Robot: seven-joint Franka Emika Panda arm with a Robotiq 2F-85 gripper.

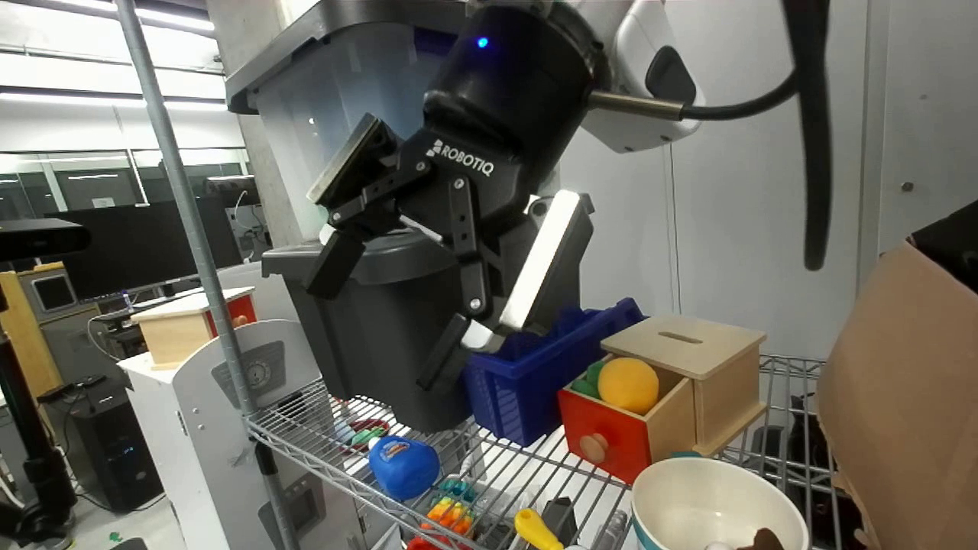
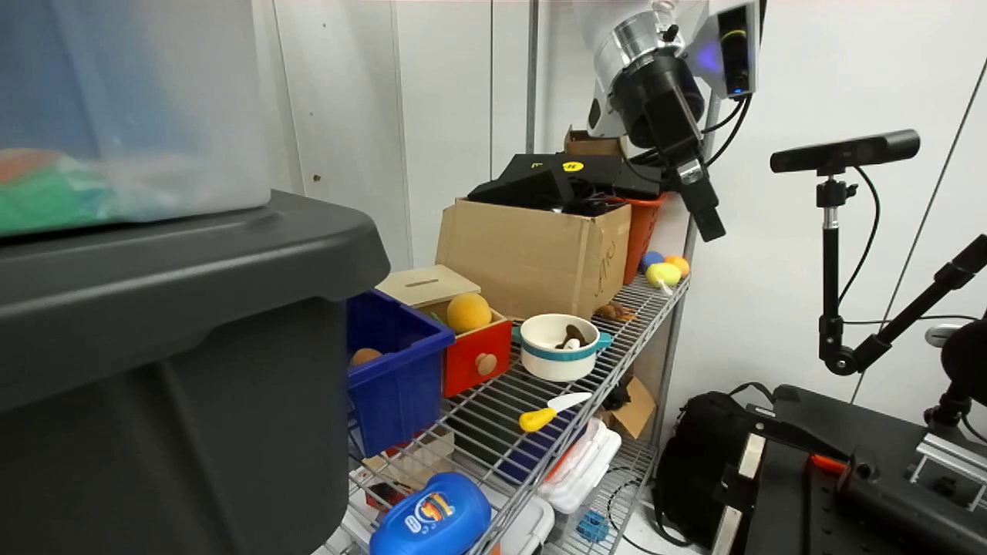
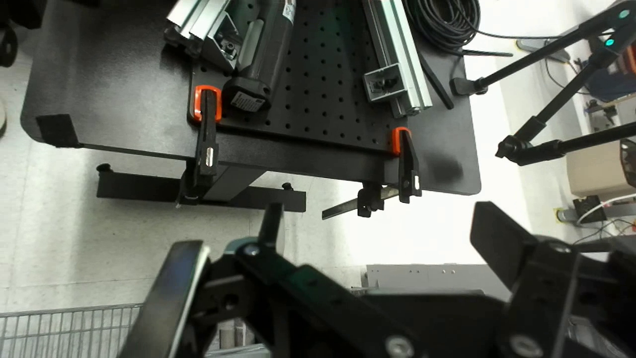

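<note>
My gripper (image 1: 386,310) hangs in the air above the wire shelf, its fingers spread wide with nothing between them. In the wrist view the open gripper is above floor and the edge of a black table (image 3: 119,113). On the shelf, a wooden box has its red-fronted drawer (image 1: 596,431) pulled out, with an orange ball (image 1: 629,385) in it. Beside it stand a blue basket (image 2: 398,388) and a white pot (image 2: 555,365) with a teal band; a brown item (image 2: 574,334) lies inside the pot. A yellow-handled knife (image 2: 538,419) rests in front.
A large dark bin (image 1: 385,321) stands behind the gripper. A cardboard box (image 2: 527,254) occupies the shelf's far end. A blue bottle-like container (image 1: 403,467) lies near the front edge. Clamps (image 3: 208,134) and metal rails (image 3: 399,56) are on the black table.
</note>
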